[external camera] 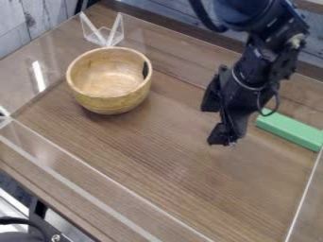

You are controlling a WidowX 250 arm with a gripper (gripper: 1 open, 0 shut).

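My black gripper [217, 121] hangs over the right middle of the wooden table [151, 180], open, with its fingers pointing down. A green rectangular block [290, 130] lies to the right of it, partly behind the arm. A round tan bowl [110, 90] stands at the upper left, apart from the gripper.
A folded white object [104, 33], possibly plastic or paper, is at the back left beside the bowl. The front and middle of the table are clear. The table's edge runs along the left.
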